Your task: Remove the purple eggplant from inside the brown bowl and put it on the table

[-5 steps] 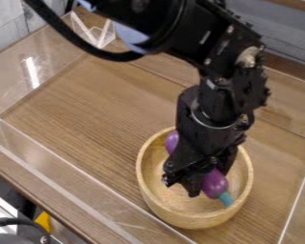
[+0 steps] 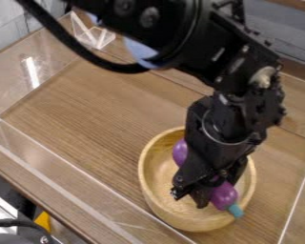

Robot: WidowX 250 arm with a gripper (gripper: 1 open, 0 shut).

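The purple eggplant [image 2: 224, 196] lies inside the brown bowl [image 2: 156, 181]. Its teal tip [image 2: 235, 212] points toward the bowl's near right rim, and its other purple end shows beyond the fingers at upper left. My black gripper [image 2: 204, 189] reaches down into the bowl over the eggplant, with its fingers [image 2: 182, 187] across the middle of it. That middle stretch is hidden, so I cannot tell whether the fingers are closed on it.
Bare wooden table [image 2: 85, 110] stretches left of and behind the bowl. A clear low barrier [image 2: 53, 176] runs along the left side. The arm hides part of the back right.
My gripper has come lower and slightly to the right. The eggplant has shifted the same way, toward the bowl's near right side. The bowl has stayed put.
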